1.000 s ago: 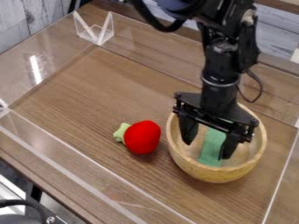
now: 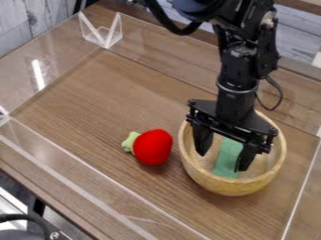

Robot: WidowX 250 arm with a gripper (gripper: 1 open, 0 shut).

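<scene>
My black gripper (image 2: 231,131) hangs over a tan bowl (image 2: 238,184) at the right of the camera view, its two fingers spread apart inside the bowl's rim. Between and below them a green object (image 2: 227,159) lies on the bowl's floor; I cannot tell whether either finger touches it. A red round object (image 2: 153,147) with a small pale green part lies on the table just left of the bowl.
The wooden table (image 2: 88,112) is clear across the left and middle. A clear plastic holder (image 2: 98,30) stands at the back left. A dark rounded thing shows at the lower left edge.
</scene>
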